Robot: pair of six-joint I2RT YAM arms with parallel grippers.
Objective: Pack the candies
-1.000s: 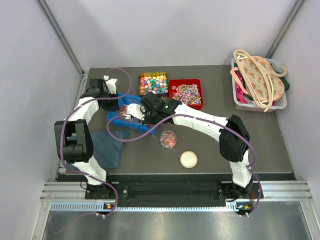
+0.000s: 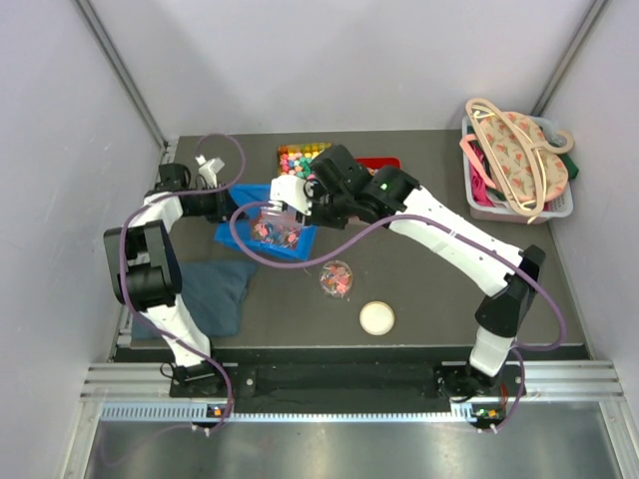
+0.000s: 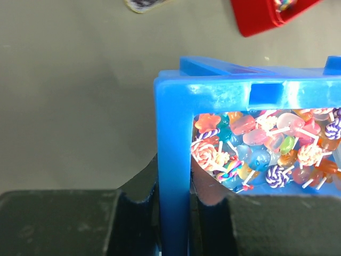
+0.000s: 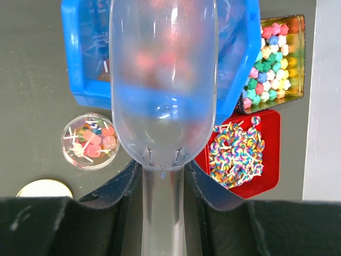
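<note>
The blue bin [image 3: 213, 96] holds mixed candies [image 3: 266, 138]. My left gripper is shut on the bin's edge, which passes between its fingers. In the right wrist view, my right gripper is shut on the handle of a clear scoop [image 4: 165, 120]. The scoop is over the blue bin; pinkish blurs show through it, and I cannot tell whether they lie inside it or behind it. A round clear jar [image 2: 336, 278] stands uncovered in front of the bin, with some candies in it. Its pale lid [image 2: 376, 318] apparently lies nearby on the table.
At the back are a bin of star-shaped candies [image 4: 298, 80] and a red bin [image 4: 272, 154] of swirled lollipops. A dark cloth [image 2: 215, 299] lies front left, and a laden basket [image 2: 559, 205] sits back right. The table right of the lid is clear.
My right arm has risen and shifted toward the back right, lifting the scoop from low in the blue bin. The bin's angle has turned slightly, and my left arm has moved a little.
</note>
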